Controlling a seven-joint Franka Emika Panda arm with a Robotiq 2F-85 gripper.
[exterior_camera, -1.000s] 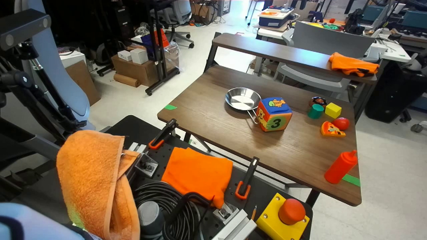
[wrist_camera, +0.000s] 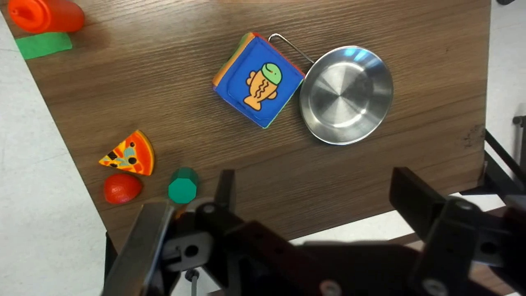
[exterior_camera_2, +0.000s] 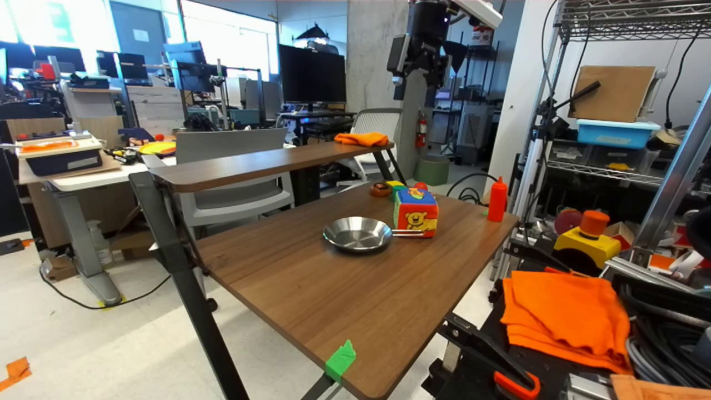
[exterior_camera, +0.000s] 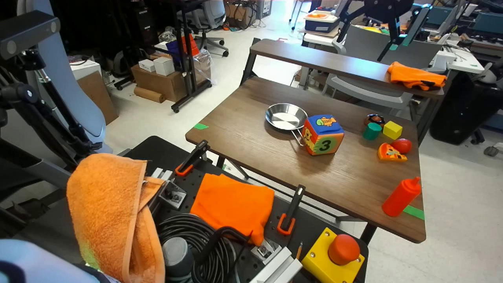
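Note:
My gripper stands open high over the far side of the table, its two dark fingers wide apart and nothing between them. In the wrist view a steel pan [wrist_camera: 346,95] lies beyond the fingers, its wire handle reaching behind a soft picture cube [wrist_camera: 261,83]. The cube stands beside the pan. Toward the left are a pizza slice [wrist_camera: 132,153], a red round toy [wrist_camera: 121,188] and a green block [wrist_camera: 183,186]. A red squeeze bottle [exterior_camera: 401,197] stands upright near the table's right corner. Exterior view 1 also has a yellow block [exterior_camera: 392,129] and a brown bowl-like item [exterior_camera: 373,119].
A raised shelf [exterior_camera: 320,59] runs along the table's back edge, with an orange cloth [exterior_camera: 416,76] at its right end. The table [exterior_camera: 245,120] is otherwise clear left of the pan and along much of its front. Clamps and another orange cloth [exterior_camera: 233,200] occupy the black cart.
The gripper has come down further into exterior view 1 at the top right, where only small dark parts showed before. The objects on the table have not moved.

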